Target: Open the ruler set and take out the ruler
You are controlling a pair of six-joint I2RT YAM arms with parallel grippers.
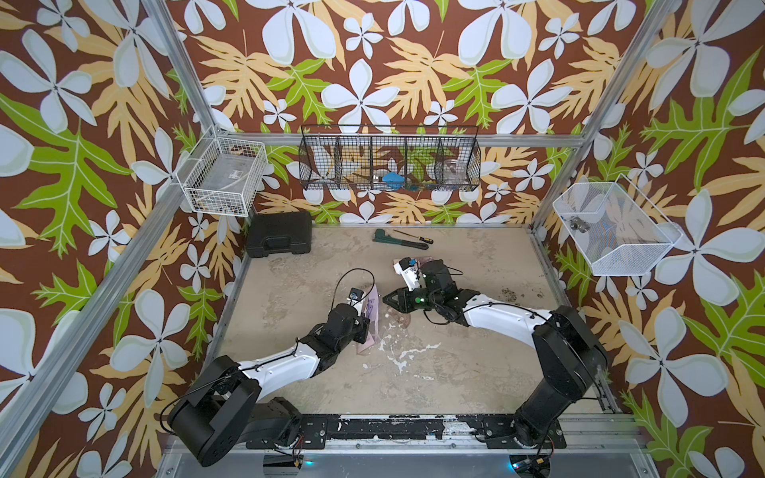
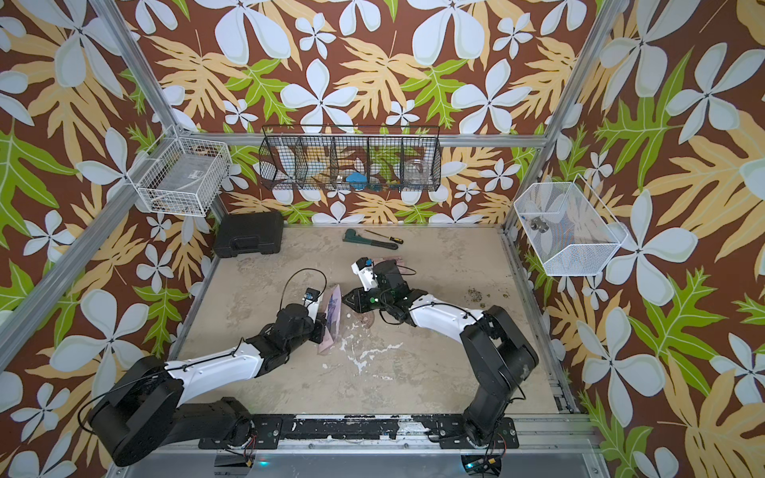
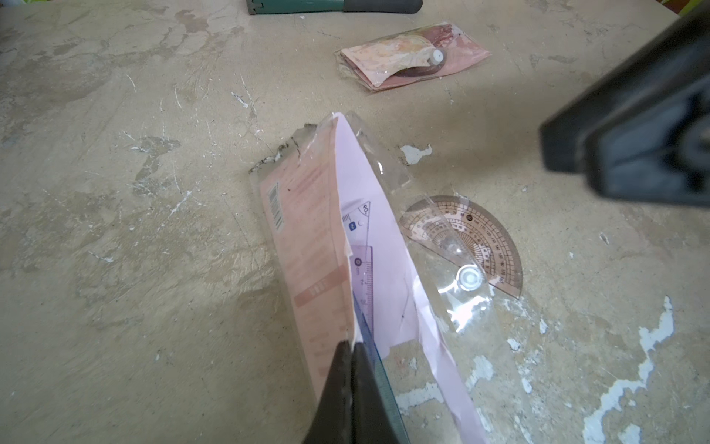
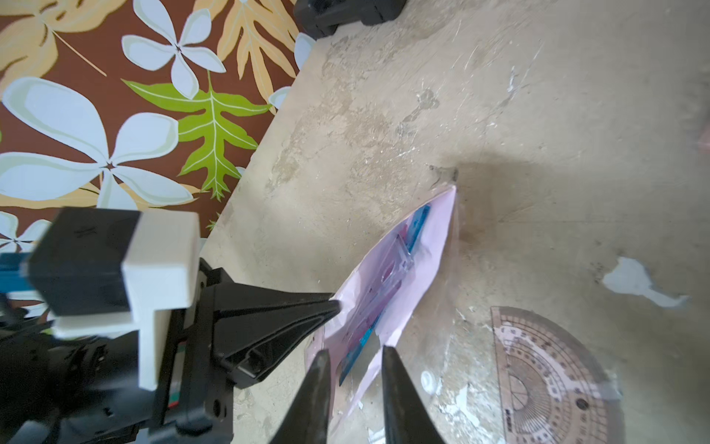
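The ruler set is a pink pouch (image 3: 307,244) with a clear plastic cover, standing on the table with its mouth spread. Inside show a clear ruler (image 3: 362,277), a triangle (image 3: 356,222) and a blue strip (image 4: 356,355). My left gripper is shut on the pouch's near wall; in the right wrist view its fingertips meet that wall at the rim. My right gripper is part open, close to the mouth on the right side, with nothing seen held between its fingers. The pouch's lower end is partly hidden.
A brown protractor (image 3: 473,236) lies flat just right of the pouch. Behind are a second pink packet (image 3: 414,55), a green-handled tool (image 1: 398,239) and a black case (image 1: 279,233). The table's front middle is clear apart from white paint marks.
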